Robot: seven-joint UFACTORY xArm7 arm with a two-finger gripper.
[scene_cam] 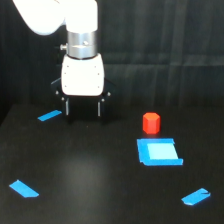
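Observation:
My gripper (83,106) hangs at the back left, above the dark table, pointing down. Its two thin fingers stand apart, and nothing shows between them. A red block (151,123) with angled sides stands on the table to the right of centre, well to the right of my gripper. Just in front of the block lies a flat pale square (162,151) bordered with blue tape (143,153); the block is outside the square, by its back edge.
Blue tape strips mark the table at the back left (50,115), front left (24,189) and front right (196,197). A dark curtain (160,50) hangs behind. The middle and front of the table are otherwise clear.

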